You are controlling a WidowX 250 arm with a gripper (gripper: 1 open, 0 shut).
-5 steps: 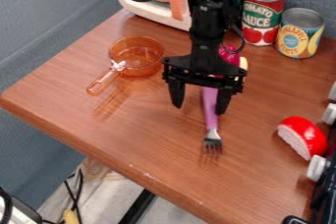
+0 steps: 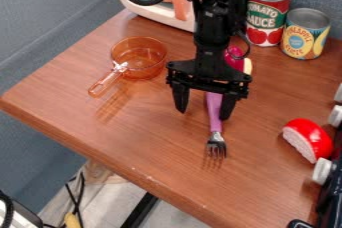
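My black gripper [image 2: 206,98] hangs over the middle of the wooden table, fingers apart and pointing down on either side of a fork [image 2: 217,135] with a pink-purple handle, whose tines point toward the front edge. Whether the fingers touch the handle is hard to tell. An orange transparent pot with a handle [image 2: 136,58] sits to the left.
A red-and-white object [image 2: 306,139] and dark items lie at the right edge. Two cans [image 2: 267,12] [image 2: 306,34], a pink object behind the arm and a white-and-teal appliance [image 2: 150,7] stand at the back. The front-left table [image 2: 94,117] is clear.
The gripper has shifted very slightly to the right and down. The fork and other objects look unmoved.
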